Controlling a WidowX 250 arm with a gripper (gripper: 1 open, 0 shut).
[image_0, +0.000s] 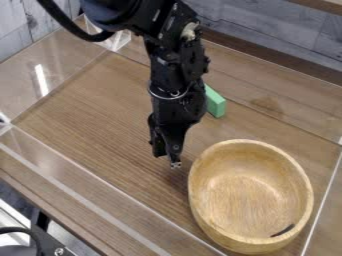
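Note:
My black gripper (174, 158) hangs over the wooden table, just left of a large tan bowl (250, 185); it looks shut, with nothing visible between its fingers. The bowl sits at the front right with a small dark mark or object near its lower right inside.
A green block (214, 100) lies behind the arm, to the right. The left half of the wooden table (80, 130) is clear. Walls border the back, and dark cables show at the bottom left corner.

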